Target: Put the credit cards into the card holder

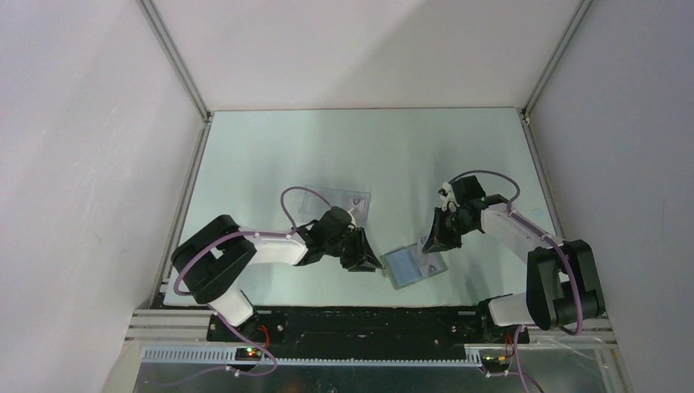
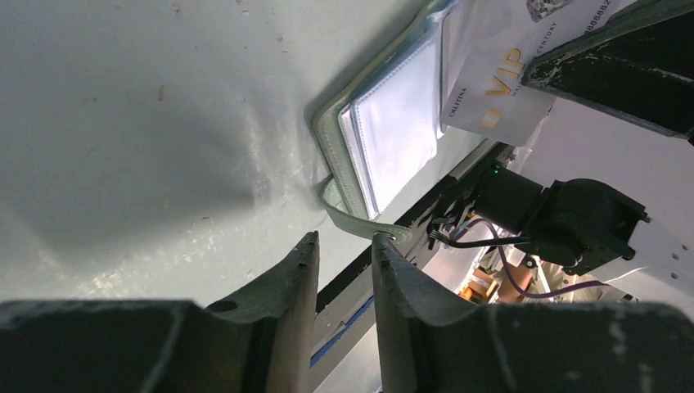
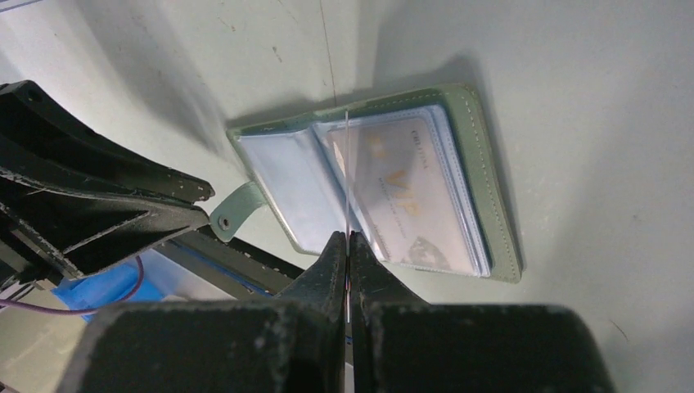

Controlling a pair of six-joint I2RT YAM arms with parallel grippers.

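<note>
The green card holder (image 1: 403,268) lies open on the table, one VIP card (image 3: 401,188) in its clear right pocket. My right gripper is shut on a second VIP card, seen edge-on in the right wrist view. This card is upright over the holder, near the fold between its sleeves; whether its lower edge is inside a sleeve cannot be told. My left gripper is part open at the holder's left end, its fingertips close to the snap strap (image 2: 356,223). No grip on the strap shows.
Toward the back left lies a clear tray (image 1: 315,196) with a card (image 1: 358,201) in it, partly covered by my left arm. The table (image 1: 409,147) behind the holder is bare. Its front edge is close to the holder.
</note>
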